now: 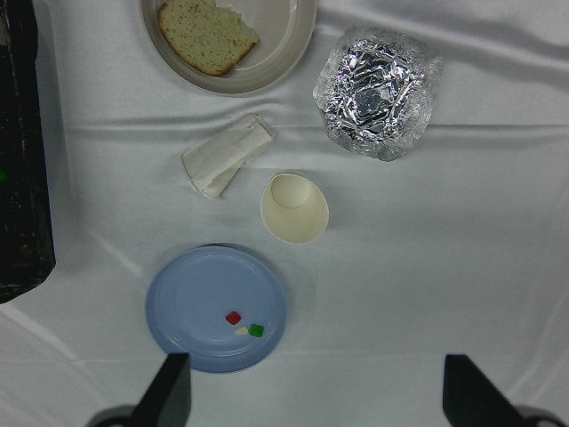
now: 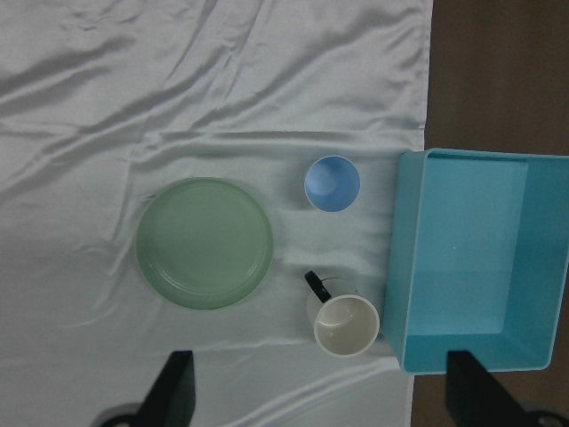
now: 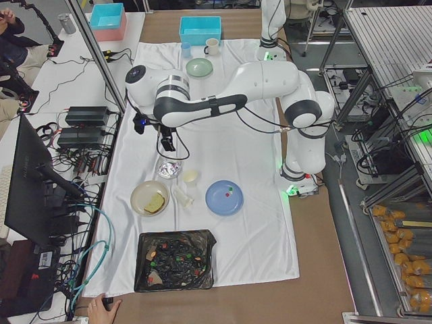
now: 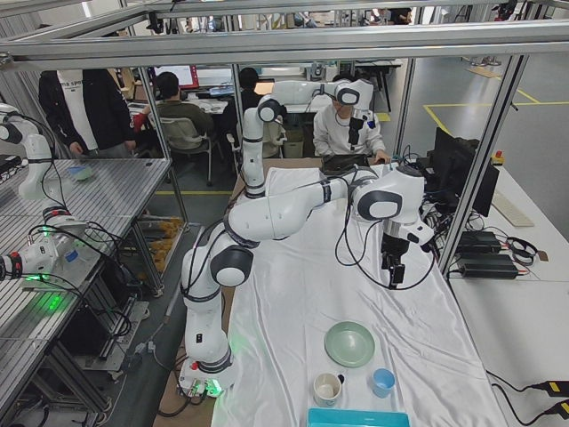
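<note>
My left gripper hangs open and empty above the foil bundle (image 1: 378,93), a cream cup (image 1: 293,209), a crumpled paper piece (image 1: 227,156), a beige plate (image 1: 276,62) with bread (image 1: 203,40), and a blue plate (image 1: 191,302) with small colored bits. My right gripper is open and empty over the far end, where a green plate (image 2: 204,240), blue cup (image 2: 332,182), white mug (image 2: 347,325) and teal bin (image 2: 458,245) stand.
A black-lined tray (image 3: 174,260) lies at the near end of the white cloth (image 3: 256,256). Monitors and cables crowd the adjoining table, and a person's hand is at the near edge. The cloth's middle is clear.
</note>
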